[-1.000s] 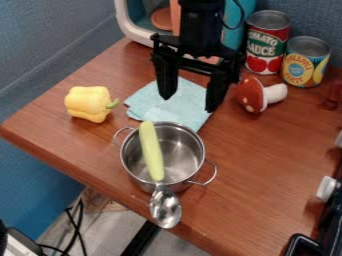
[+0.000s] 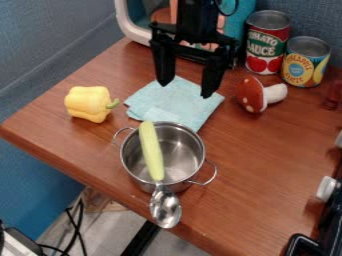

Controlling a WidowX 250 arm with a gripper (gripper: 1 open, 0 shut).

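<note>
My black gripper [image 2: 189, 75] hangs open over a light blue cloth [image 2: 171, 108], with nothing seen between its two fingers. In front, a steel pot [image 2: 182, 170] holds a pale yellow-green long object [image 2: 151, 150]. A metal spoon [image 2: 166, 208] rests at the pot's front, on the table edge side. A yellow pepper [image 2: 88, 102] lies to the left, and a red-capped mushroom [image 2: 255, 94] to the right of the cloth.
A tomato can [image 2: 266, 45] and another can [image 2: 305, 64] stand at the back right. A black appliance [image 2: 321, 210] is at the right edge. The wooden table [image 2: 254, 160] is clear right of the pot.
My gripper has risen slightly over the cloth and shifted a little. The objects on the table have not moved.
</note>
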